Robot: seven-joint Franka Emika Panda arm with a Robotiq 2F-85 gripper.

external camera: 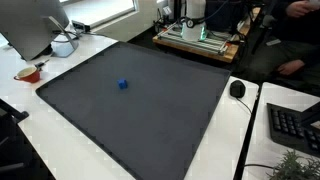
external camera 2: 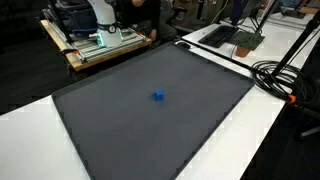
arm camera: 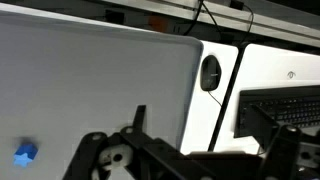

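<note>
A small blue block [external camera: 122,84] lies alone on the dark grey mat, toward its far left part in exterior view 1. Exterior view 2 has the same blue block [external camera 2: 158,95] near the middle of the mat. In the wrist view the blue block [arm camera: 25,154] is at the lower left, well off to the side of my gripper. The black fingers [arm camera: 140,119] stand wide apart with nothing visible between them. Neither exterior view shows the fingertips clearly.
The grey mat [external camera: 130,115] is otherwise bare. A black mouse [arm camera: 210,72] and a keyboard [arm camera: 280,108] lie beyond its edge. A red cup [external camera: 29,74] stands at the table's far left. Coiled black cables [external camera 2: 278,78] lie beside the mat.
</note>
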